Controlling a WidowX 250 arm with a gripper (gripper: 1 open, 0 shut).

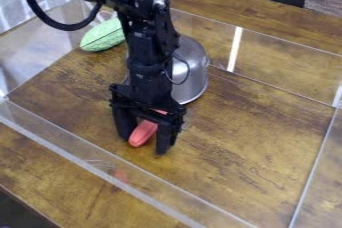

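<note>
My black gripper point(144, 122) is low on the wooden table, open, its two fingers either side of a small red elongated object point(143, 132). The object lies tilted on the table, partly covered by the gripper. Whether the fingers touch it I cannot tell.
A silver pot or bowl point(190, 64) stands behind the arm. A green elongated, bumpy vegetable lies at the back left. The right and front of the wooden table point(261, 142) are clear, with clear panel edges around.
</note>
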